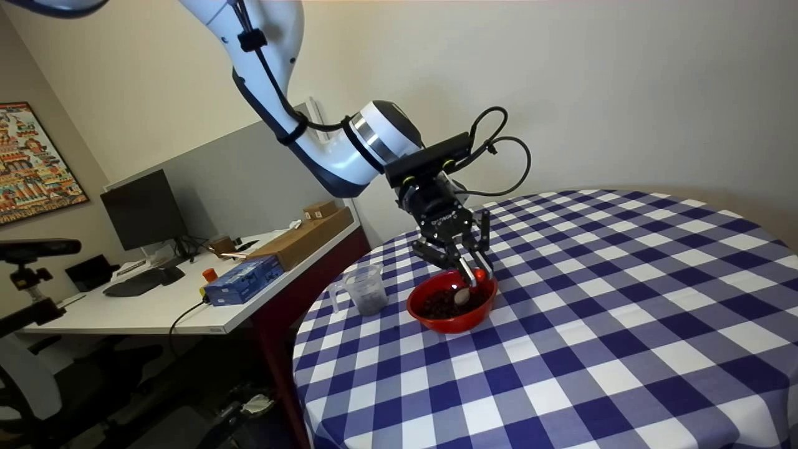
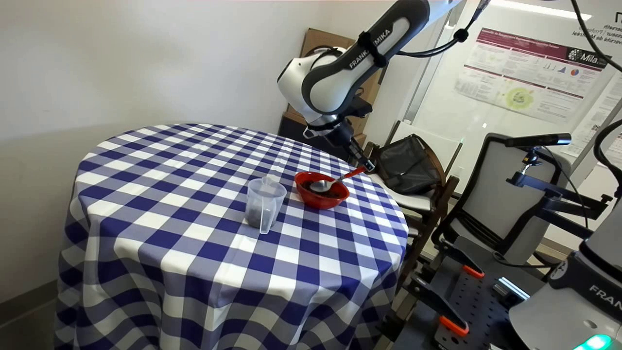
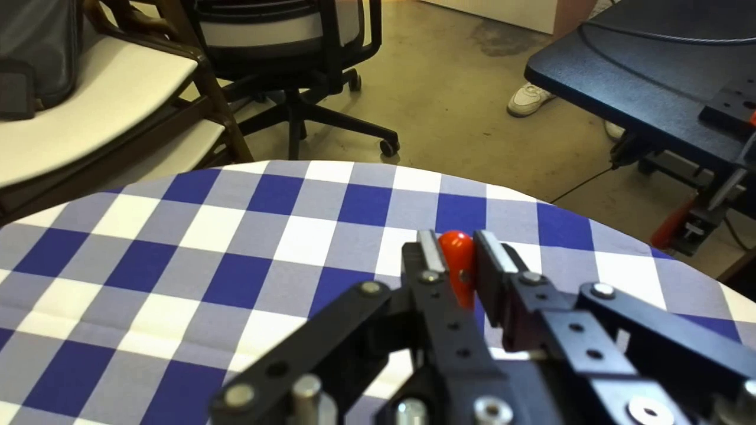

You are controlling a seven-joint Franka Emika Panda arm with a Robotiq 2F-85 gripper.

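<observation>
A spoon with a red handle [image 2: 354, 172] is pinched in my gripper, which is shut on the handle's end. Its metal bowl [image 2: 320, 186] reaches down into the red bowl [image 1: 449, 325], at or just above the dark contents [image 1: 441, 304]; exact contact cannot be told. In the wrist view only the rounded red handle tip shows between the fingers, and the red bowl is hidden. A clear measuring cup [image 2: 263, 204] with something greyish low inside stands upright beside the bowl, apart from it.
The blue-and-white checked tablecloth [image 1: 598, 337] is otherwise bare, with wide free room around the bowl. Beyond the round table's edge stand chairs [image 3: 85, 113] and a dark bench [image 3: 638, 78]. A wall rises behind the table.
</observation>
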